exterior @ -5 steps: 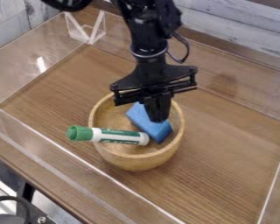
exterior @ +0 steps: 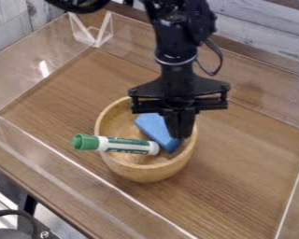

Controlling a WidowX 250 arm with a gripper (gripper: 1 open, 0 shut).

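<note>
My black gripper [exterior: 177, 117] hangs just over a tan round bowl [exterior: 149, 170] near the middle of the view. In the bowl lies a blue block [exterior: 157, 131], partly hidden under the gripper. A green-and-white tube [exterior: 115, 144] lies across the bowl's left front, its green cap over the rim. The gripper's fingertips are dark against each other, and I cannot clearly see anything between them.
The wooden table [exterior: 239, 187] is clear to the right and left of the bowl. Pale walls border it at the left, back and right. A dark cable shows at the lower left edge.
My gripper has come a little lower and forward over the bowl, covering more of the blue block. The bowl and tube look unmoved.
</note>
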